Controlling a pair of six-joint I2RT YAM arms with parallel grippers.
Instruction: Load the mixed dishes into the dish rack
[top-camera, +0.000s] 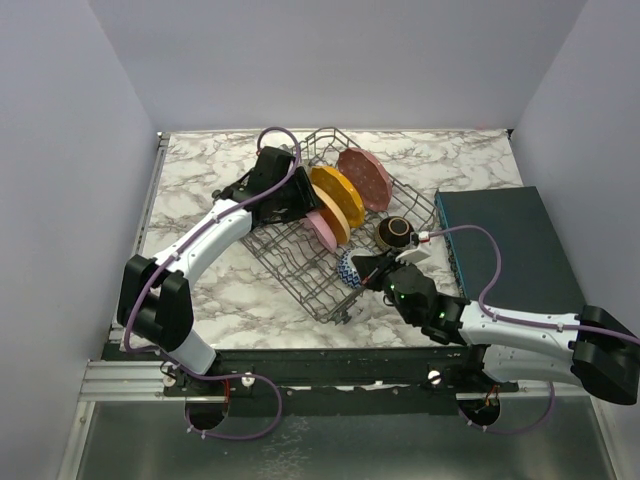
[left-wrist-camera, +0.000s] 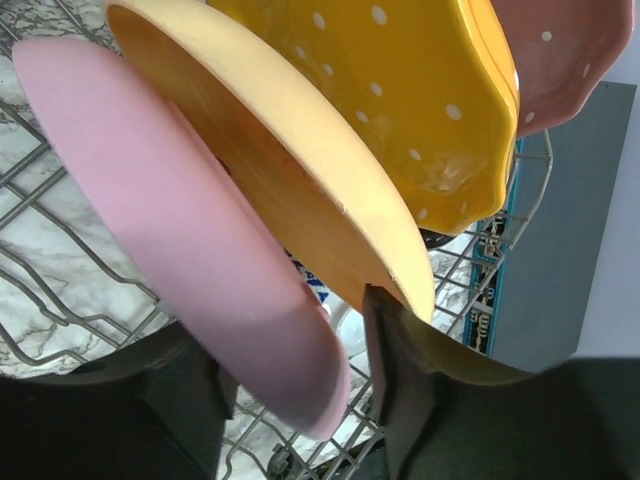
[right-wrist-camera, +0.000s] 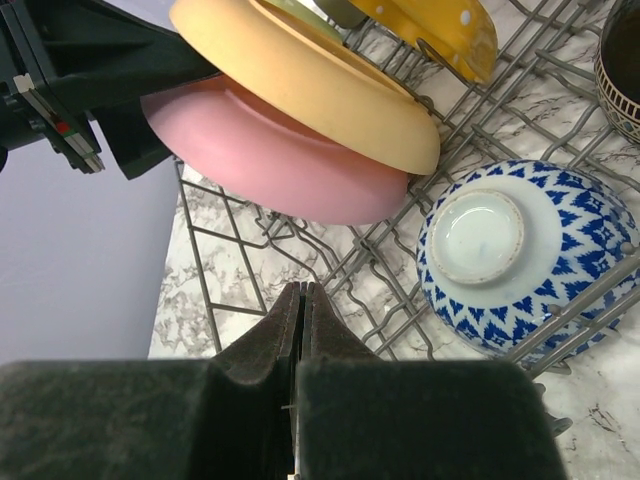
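In the rack (top-camera: 300, 280), a pink plate (left-wrist-camera: 170, 220) leans beside a cream-yellow plate (left-wrist-camera: 350, 200), with a spotted yellow dish (left-wrist-camera: 410, 110) and a spotted pink dish (top-camera: 364, 178) behind. My left gripper is at the pink plate's edge, which lies between its fingers; whether they clamp it is unclear. My right gripper is shut with nothing between its fingertips, near a blue-and-white bowl (right-wrist-camera: 540, 250) lying bottom up. A dark bowl (top-camera: 395, 231) sits at the rack's right.
A dark board (top-camera: 505, 250) lies on the right. Marble counter (top-camera: 200, 300) shows bare left of and below the rack. Walls bound the sides and back.
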